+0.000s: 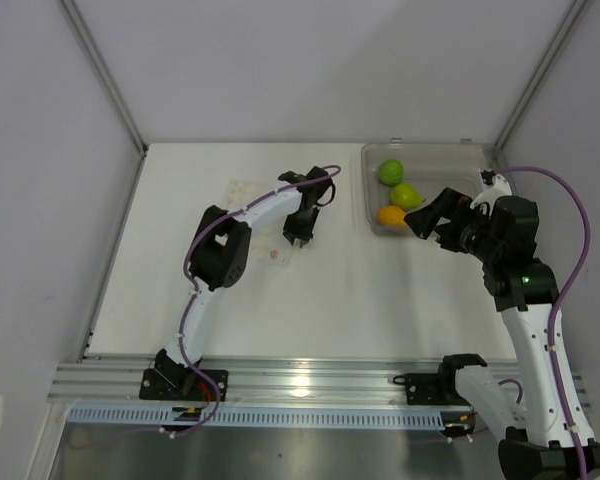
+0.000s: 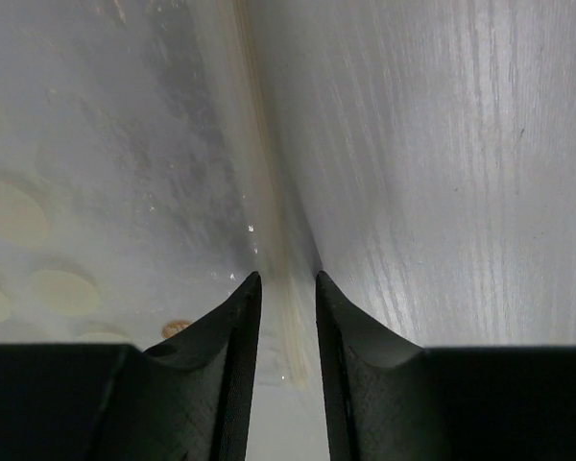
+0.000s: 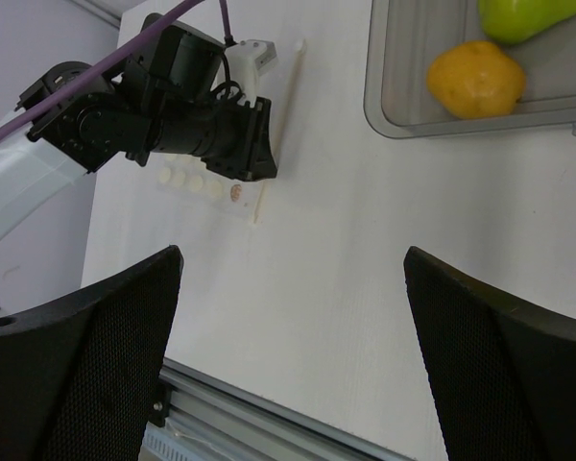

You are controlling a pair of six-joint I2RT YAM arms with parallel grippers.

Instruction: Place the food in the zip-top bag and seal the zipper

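Note:
A clear zip top bag (image 1: 272, 252) with pale dots lies flat on the table, partly under the left arm. Its zipper strip (image 2: 259, 163) runs down the left wrist view. My left gripper is part open over the strip's near end, a fingertip to each side; whether they touch it I cannot tell. The right gripper is wide open and empty, above the table right of the bag. In the grey bin (image 1: 440, 232) sit a green fruit (image 1: 391, 172), a yellow-green one (image 1: 405, 196) and an orange one (image 3: 475, 81).
The bin stands at the back right, beside the right gripper. White table (image 1: 330, 310) is clear in front of the bag and bin. A metal rail (image 1: 310, 368) runs along the front edge.

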